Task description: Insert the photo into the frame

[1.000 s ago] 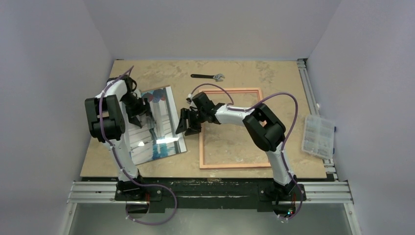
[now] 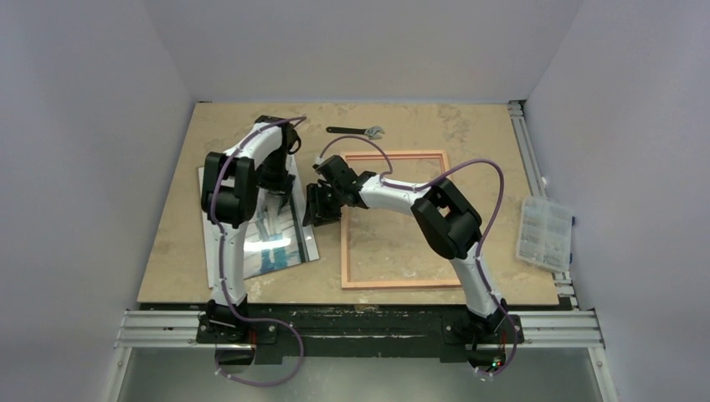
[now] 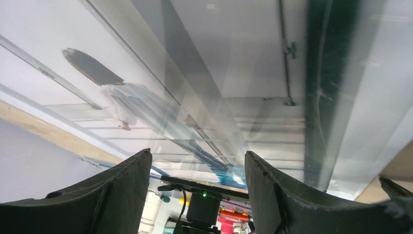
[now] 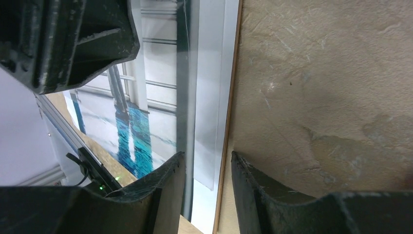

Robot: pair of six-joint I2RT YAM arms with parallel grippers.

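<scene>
A glossy photo (image 2: 268,247) under a clear sheet lies on a white backing at the table's left, seen from above. The wooden frame (image 2: 393,284) lies to its right. My left gripper is open over the photo's upper part, with nothing visible held. My right gripper is open low at the photo's right edge (image 4: 214,126), that edge lying between its fingertips as seen from the wrist.
An adjustable wrench (image 2: 352,130) lies at the back. A clear compartment box (image 2: 544,234) is at the far right. Bare table shows along the back and front edges.
My left arm has swung rightward across the photo toward its upper right part. The right gripper has shifted only slightly.
</scene>
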